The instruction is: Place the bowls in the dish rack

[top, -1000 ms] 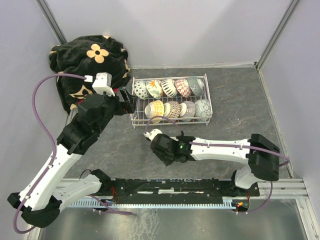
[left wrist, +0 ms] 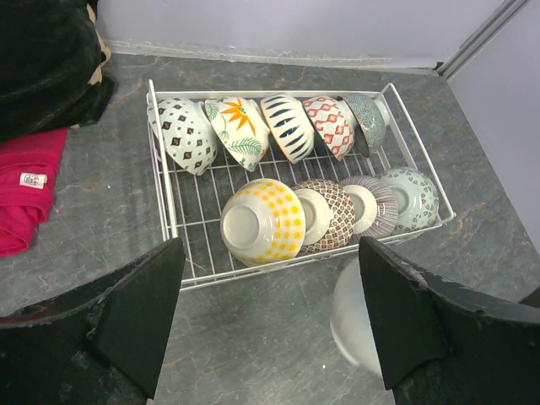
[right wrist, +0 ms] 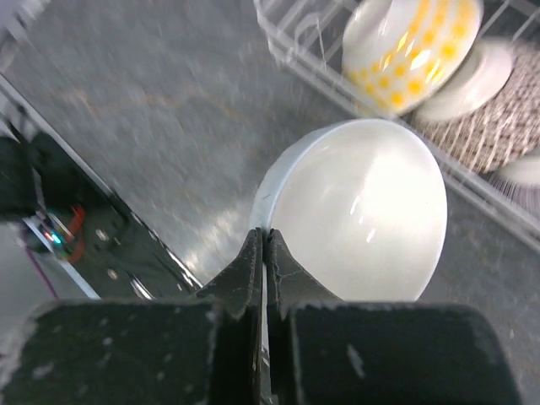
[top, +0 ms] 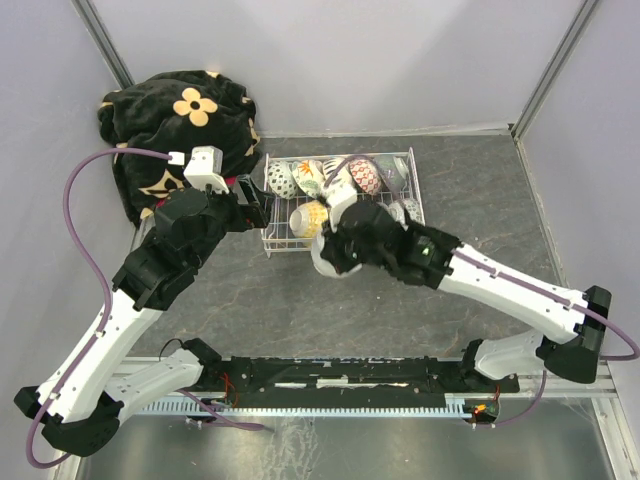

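Note:
A white bowl [right wrist: 363, 211] hangs tilted from my right gripper, whose fingers are shut on its rim. In the top view that bowl [top: 322, 262] is partly covered by the right arm, just in front of the dish rack [left wrist: 160, 198]. Two rows of bowls fill much of the rack. The front row starts with a yellow-dotted bowl [left wrist: 283, 215], which leaves bare wire to its left. My left gripper [top: 260, 200] is open at the rack's left side, its fingers wide apart and empty.
A dark flowered blanket [top: 180, 130] is heaped at the back left, with red cloth [left wrist: 29, 198] beside it. Bare grey table [top: 240, 300] lies in front of the rack, and walls enclose the sides and back.
My right arm has risen and moved toward the rack, carrying the white bowl. It now covers part of the front row from above. The left arm stays put.

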